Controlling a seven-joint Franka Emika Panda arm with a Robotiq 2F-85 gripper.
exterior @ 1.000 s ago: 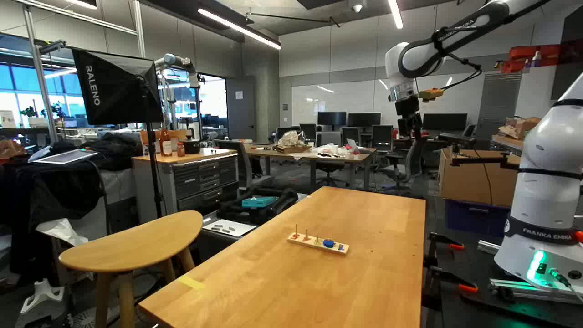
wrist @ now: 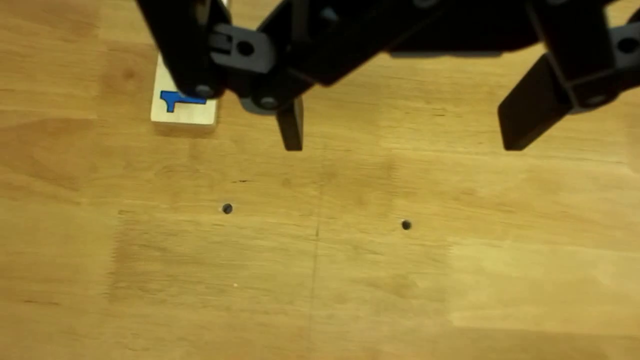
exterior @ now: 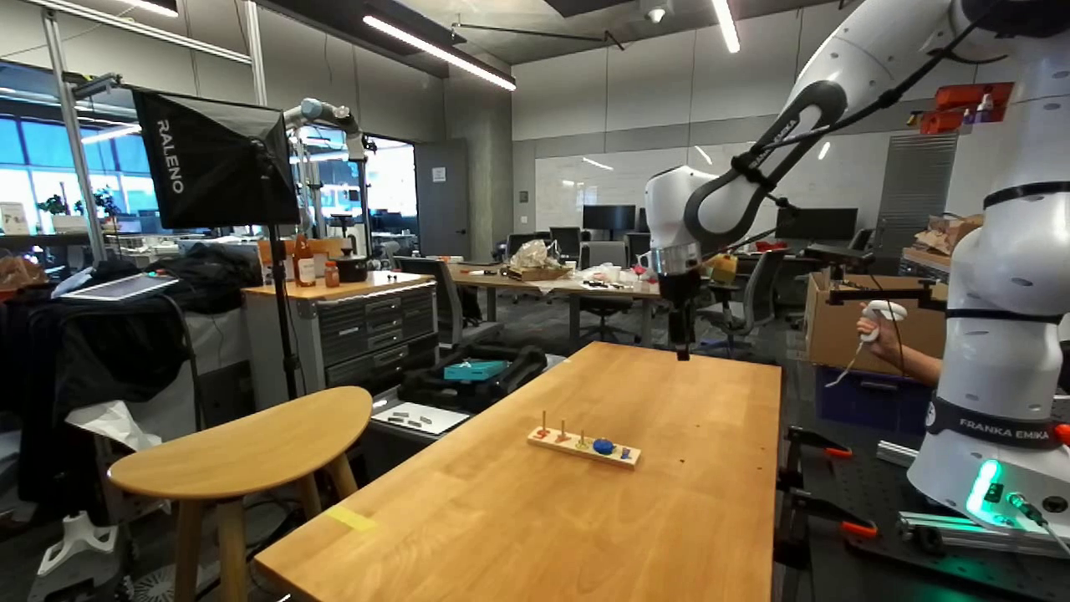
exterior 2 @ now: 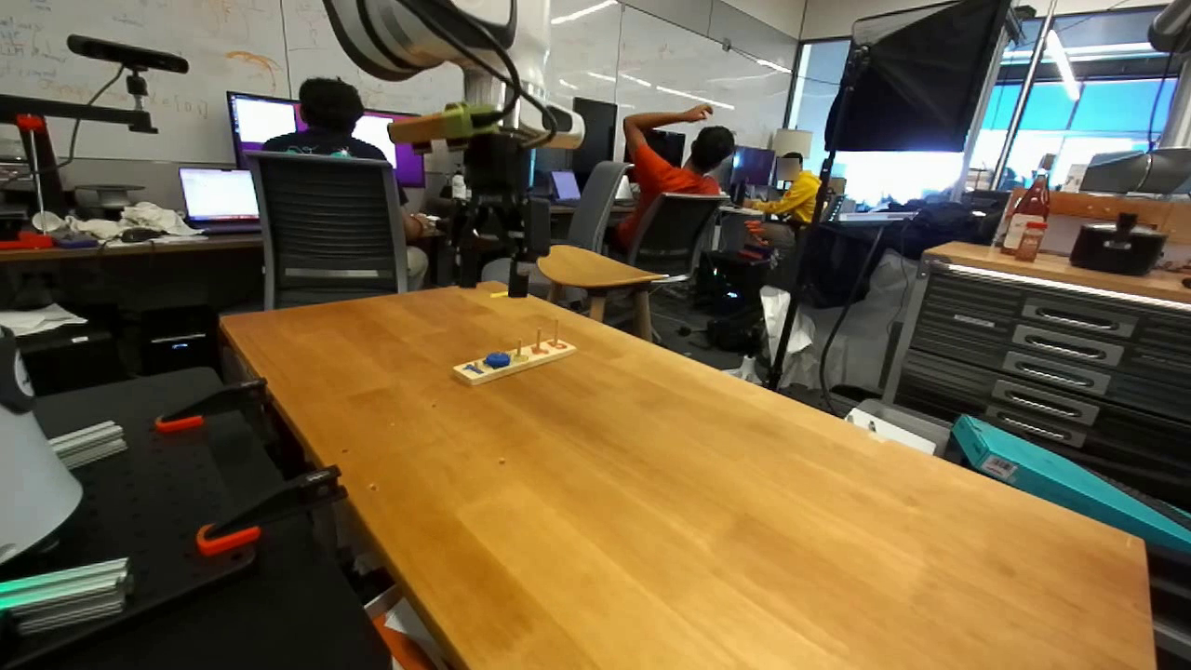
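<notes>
A narrow wooden peg board (exterior: pixel 573 446) lies on the table, with several upright pegs and a blue ring (exterior: pixel 603 446) near one end. From the other side, the same board (exterior 2: pixel 480 374) and ring (exterior 2: pixel 498 359) show near the far part of the table. In the wrist view the board's end (wrist: pixel 183 115), printed with a blue 1, appears at upper left, partly covered by a finger linkage. My gripper is open over bare wood, its fingers wide apart and empty. Exterior view 1 has the gripper (exterior: pixel 683 351) above the table, clear of the board.
Most of the wooden tabletop (exterior 2: pixel 715 502) is bare. Clamps (exterior: pixel 833 512) grip its edge on the robot's side. A stool (exterior: pixel 251 441) stands by the opposite edge. A hand holds a white controller (exterior: pixel 884 310) beside the arm.
The arm has swung lower and to the left in exterior view 1, bringing the gripper down closer to the table. A hand with a controller has appeared at right. The board and ring have stayed put.
</notes>
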